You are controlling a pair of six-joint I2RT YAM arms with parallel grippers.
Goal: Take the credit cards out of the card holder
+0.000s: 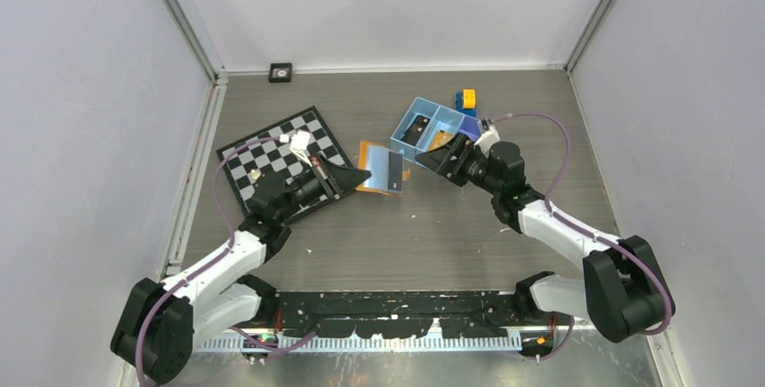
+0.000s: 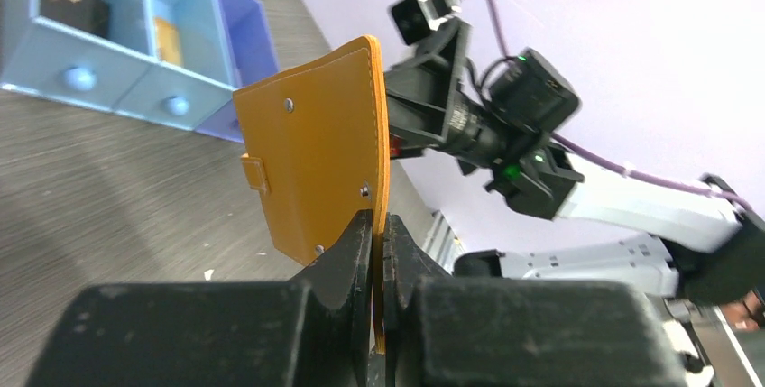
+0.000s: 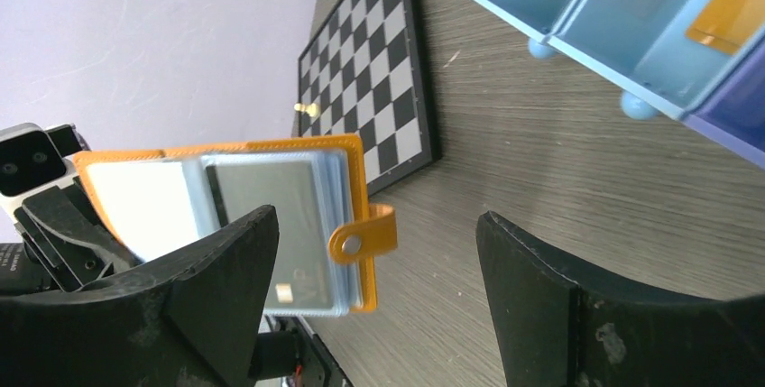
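My left gripper (image 1: 363, 178) is shut on one edge of an orange card holder (image 2: 311, 139), lifted above the table. Seen in the right wrist view, the card holder (image 3: 361, 179) lies open, its clear sleeves facing that way. A grey card (image 3: 271, 202) shows in the sleeves, and an orange snap tab (image 3: 372, 235) sticks out at the free edge. My right gripper is open, apart from the card holder and with nothing between its fingers; in the top view it hangs just right of it.
Behind the right gripper stands a blue divided box (image 1: 405, 154) with black and yellow things inside. A chessboard (image 1: 309, 123) lies under the left arm. The front middle of the table (image 1: 406, 252) is mostly bare.
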